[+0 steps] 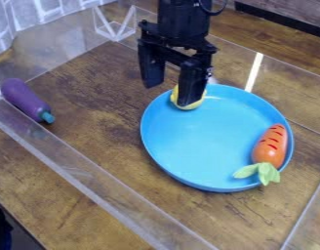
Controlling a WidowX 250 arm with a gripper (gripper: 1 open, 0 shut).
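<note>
My black gripper (175, 78) hangs at the top centre over the blue plate (189, 146), its fingers apart on either side, near a yellow object (189, 98) on the plate's back part; whether they touch it I cannot tell. An orange carrot (268, 146) with a pale green top lies on the plate's right side. A purple eggplant-like object (26, 101) lies at the far left of the wooden table.
The wooden table (91, 146) is bare between the purple object and the plate. A clear strip runs along the front left, and a small white object stands at the back left.
</note>
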